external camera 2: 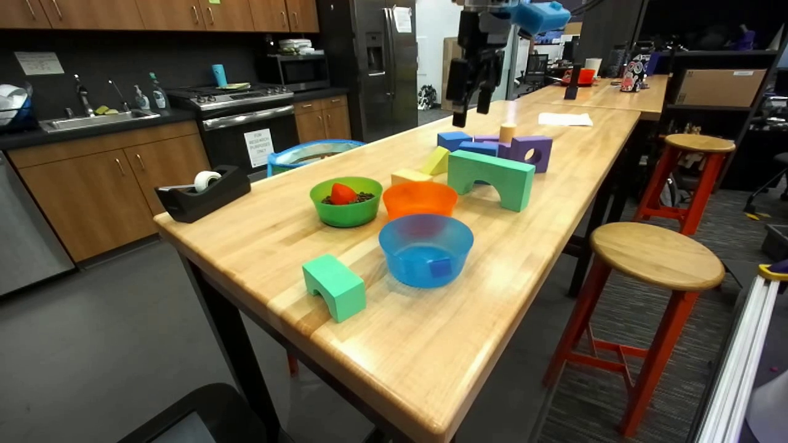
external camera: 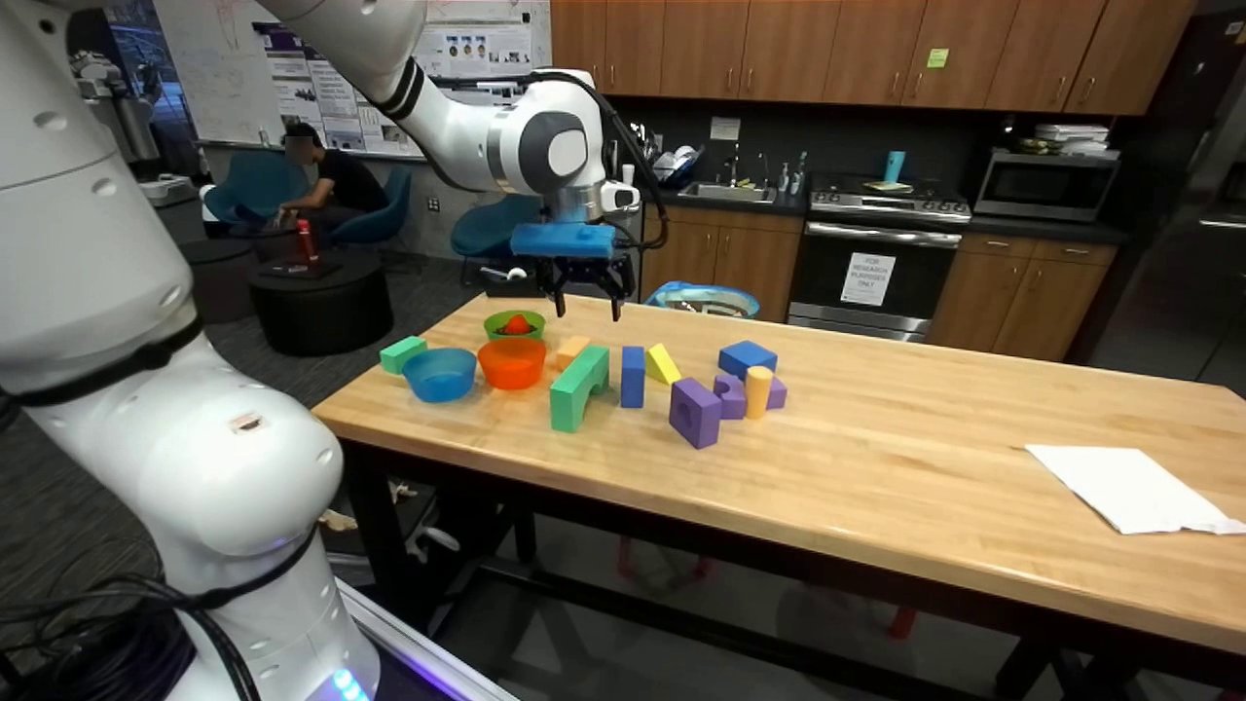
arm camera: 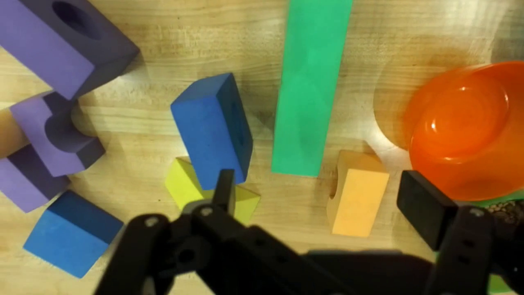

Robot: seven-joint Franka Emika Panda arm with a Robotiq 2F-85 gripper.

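My gripper [external camera: 589, 311] hangs open above the blocks, nothing between its fingers. Below it on the table stands a long green arch block [external camera: 577, 389], with an upright blue block [external camera: 632, 378] just to its right in exterior view 1. In the wrist view a yellow block [arm camera: 179, 182] lies partly behind the blue one and a finger. A light orange block [arm camera: 361, 199] with a notch sits between the green arch and the orange bowl [arm camera: 491, 172]. Purple blocks [arm camera: 59, 142], a tan cylinder [external camera: 758, 391] and a second blue block [arm camera: 68, 236] cluster together.
A blue bowl [external camera 2: 426, 251], a green bowl [external camera 2: 347, 214] with a red item and dark bits, and a small green arch [external camera 2: 336, 287] occupy the near end. A black tape dispenser [external camera 2: 203, 195] sits at the edge. Paper [external camera: 1133, 489] lies on the otherwise bare right side.
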